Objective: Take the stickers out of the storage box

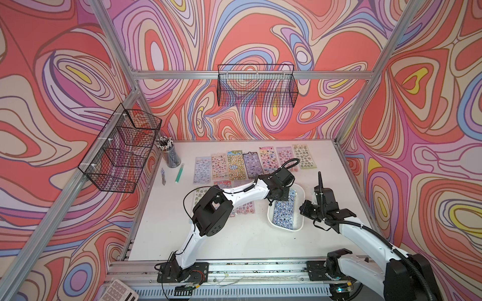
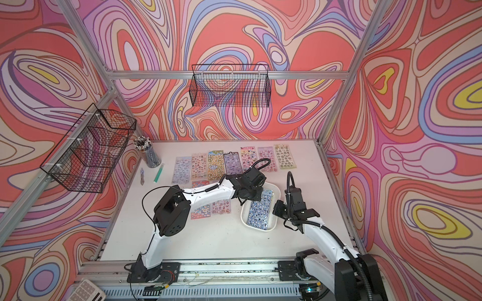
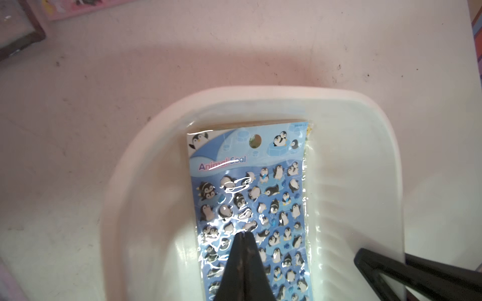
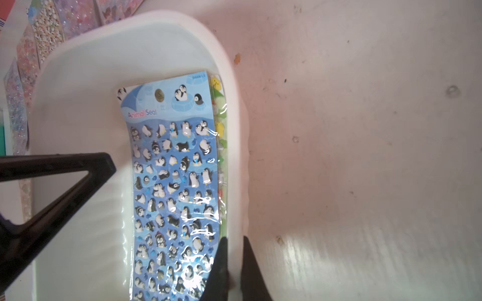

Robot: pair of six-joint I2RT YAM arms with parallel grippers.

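Note:
The white storage box stands on the table with a blue penguin sticker sheet lying in it. At that sheet's right side a green-yellow edge of another sheet peeks out from beneath. Over the penguin sheet, my left gripper is shut with its fingertips together; nothing is between them, and the sheet lies outside them. My right gripper is shut on the box's right wall, one finger inside and one outside. Parts of each gripper also reach into the other wrist view.
Several sticker sheets lie in a row at the table's back. More sheets lie left of the box, partly under my left arm. A pen holder and a teal item are at far left. The front table is clear.

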